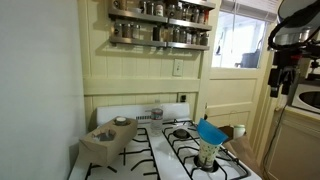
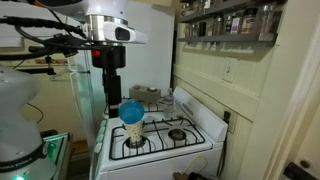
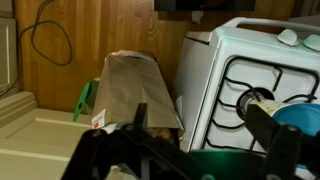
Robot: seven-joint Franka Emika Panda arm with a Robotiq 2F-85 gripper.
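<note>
My gripper is open with nothing between its fingers; in exterior view 1 it hangs at the upper right, high above and to the right of the stove (image 1: 177, 150). On the front right of the stove stands a pale patterned pot or cup (image 1: 207, 153), with a blue bowl-like piece (image 1: 211, 132) tilted in its top. The blue piece (image 3: 299, 117) shows at the right edge of the wrist view, partly behind a finger. A brown cardboard box (image 1: 105, 147) sits on the stove's left side, and a clear plastic bottle (image 1: 156, 122) stands toward the back.
Shelves of spice jars (image 1: 160, 32) run along the wall above the stove. In the wrist view, a brown paper bag (image 3: 133, 95) lies on the wooden floor (image 3: 60, 85) beside the stove. Behind the arm is a microwave (image 1: 308, 97). Air around the gripper is clear.
</note>
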